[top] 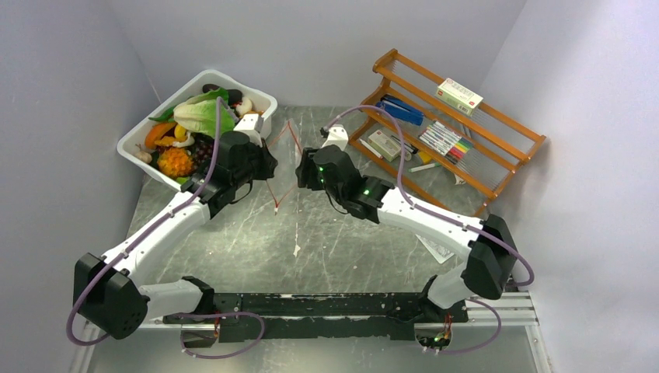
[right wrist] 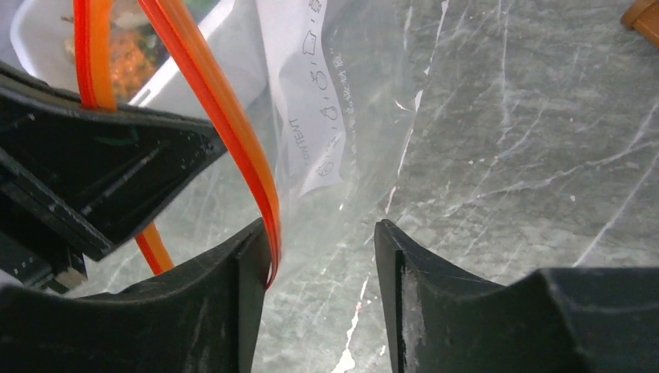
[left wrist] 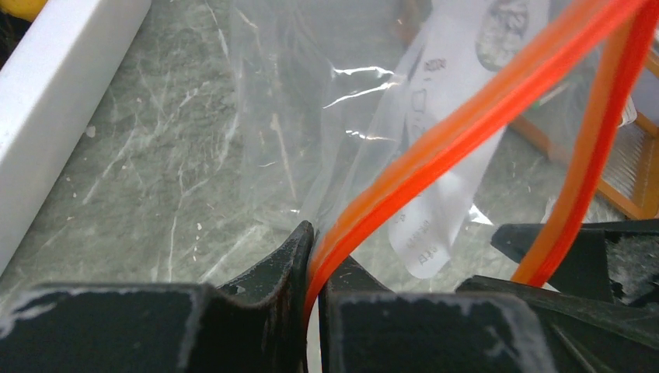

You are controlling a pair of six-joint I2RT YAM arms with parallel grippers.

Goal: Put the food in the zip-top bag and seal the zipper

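Observation:
A clear zip bag (left wrist: 350, 116) with an orange zipper rim (right wrist: 233, 140) hangs between the grippers above the table, its mouth spread into a loop. My left gripper is shut on one rim of it. My right gripper is part open, facing the left across the bag, with the rim passing by its left finger; whether it grips that rim I cannot tell. The food, vegetables (top: 198, 116) and fruit, lies in a white bin (top: 128, 144) at the back left.
A wooden rack (top: 505, 159) holding markers and boxes stands at the back right. The front-middle of the grey table (top: 303, 256) is clear apart from a small white mark. A paper sheet lies at the right.

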